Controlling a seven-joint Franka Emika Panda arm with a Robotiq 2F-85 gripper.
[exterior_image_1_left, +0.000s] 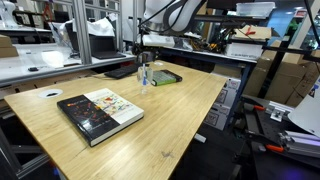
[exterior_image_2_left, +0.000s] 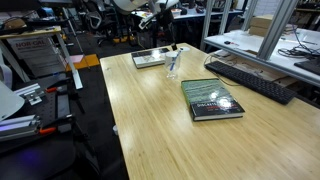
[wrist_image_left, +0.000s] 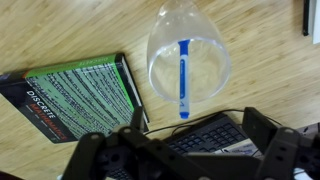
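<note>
A clear cup (wrist_image_left: 205, 70) with a blue marker (wrist_image_left: 184, 75) inside is in the middle of the wrist view. My gripper is open, its fingers spread at the lower edge of that view, with nothing held between them. In exterior view 1 the cup (exterior_image_1_left: 145, 77) stands upright on the table, and the arm reaches in above it from the upper right. The cup (exterior_image_2_left: 171, 66) also shows in exterior view 2, with the arm beyond it at the top. The fingers are too small to make out clearly in the exterior views.
A green book (exterior_image_2_left: 212, 100) lies near the cup, with a black keyboard (exterior_image_2_left: 250, 82) on its far side. One book, a thick black-and-white one (exterior_image_1_left: 98, 120), lies at the table's other end. The table's near side (exterior_image_2_left: 150, 130) is bare.
</note>
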